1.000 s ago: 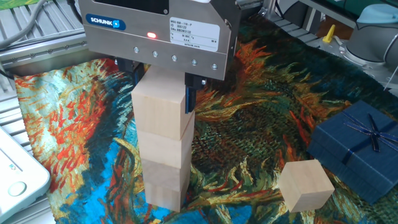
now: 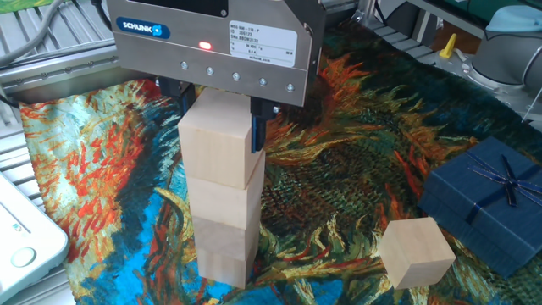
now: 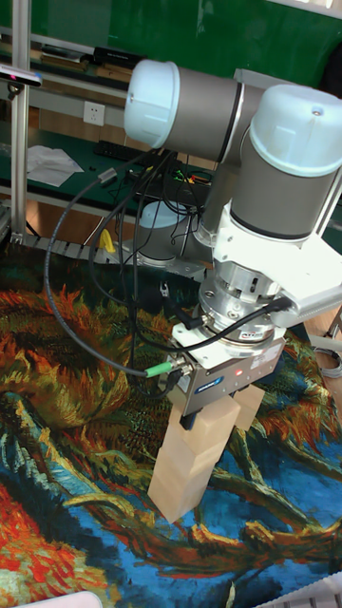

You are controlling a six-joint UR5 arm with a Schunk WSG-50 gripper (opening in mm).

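Observation:
A tower of pale wooden blocks (image 2: pixel 222 203) stands upright on the patterned cloth, its top block (image 2: pixel 214 150) set slightly off the one below. My gripper (image 2: pixel 219 108) is right above the tower, its fingers (image 2: pixel 259 127) reaching down on two opposite sides of that top block. No gap shows between the fingers and the wood, so the gripper looks shut on the block. The far finger is partly hidden. In exterior view 3 the gripper body (image 3: pixel 228 380) covers part of the tower's top (image 3: pixel 202 421). A single wooden block (image 2: pixel 417 252) lies apart, to the right.
At the right edge sits a dark blue gift box (image 2: pixel 487 203) with a ribbon. A white device (image 2: pixel 25 246) occupies the left edge. The cloth (image 2: pixel 339 169) between tower and box is bare apart from the single block. Cables (image 3: pixel 61 304) loop beside the arm.
Almost nothing differs: the gripper and the top block have shifted by a hair at most. The lower blocks and the single block stay where they were.

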